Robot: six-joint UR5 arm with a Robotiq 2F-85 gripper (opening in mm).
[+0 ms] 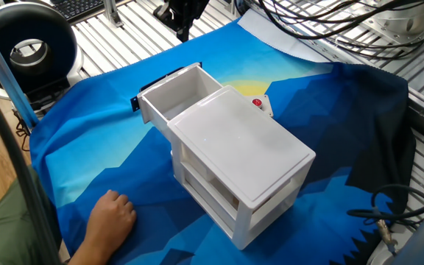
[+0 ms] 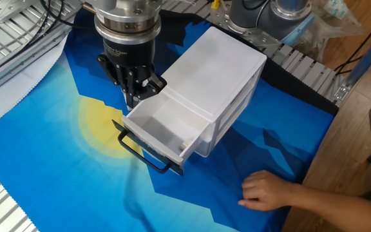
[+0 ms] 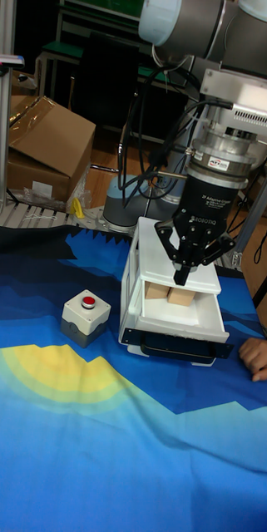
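A white drawer cabinet (image 1: 241, 143) stands on the blue printed cloth. Its top drawer (image 2: 163, 125) is pulled out, with a black handle (image 2: 137, 153) on the front. In exterior view 3, wooden blocks (image 3: 180, 297) lie toward the back of this drawer, partly under the cabinet top; the drawer's walls hide much of them elsewhere. My gripper (image 3: 180, 273) points down, above and clear of the drawer in exterior view 1. Its fingertips look together, and nothing shows between them. Only the gripper's lower end (image 1: 182, 34) enters exterior view 1, at the top edge.
Beside the cabinet is a grey-white box with a red button (image 3: 88, 302). A person's hand (image 1: 112, 219) rests on the cloth on the cabinet's other side. Open cloth (image 3: 98, 443) lies in front of the drawer. Cables (image 1: 322, 29) hang at the back.
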